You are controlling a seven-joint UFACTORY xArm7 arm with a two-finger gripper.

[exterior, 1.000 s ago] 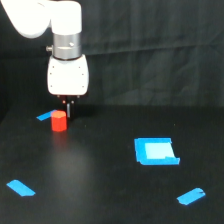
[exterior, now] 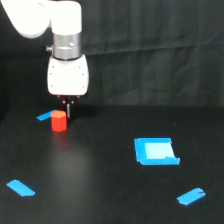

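Note:
A red block (exterior: 59, 121) sits on the dark table at the left. My gripper (exterior: 68, 103) points down from the white arm (exterior: 68, 75), just above and slightly to the right of the block in the picture. Its small dark fingers are hard to make out against the black background. Whether they touch the block or stand behind it, I cannot tell.
A white square (exterior: 158, 151) framed in blue tape (exterior: 152, 141) lies on the right half of the table. Blue tape strips mark the front left (exterior: 20, 188), the front right (exterior: 191, 196) and the spot behind the block (exterior: 45, 115). The table's middle is clear.

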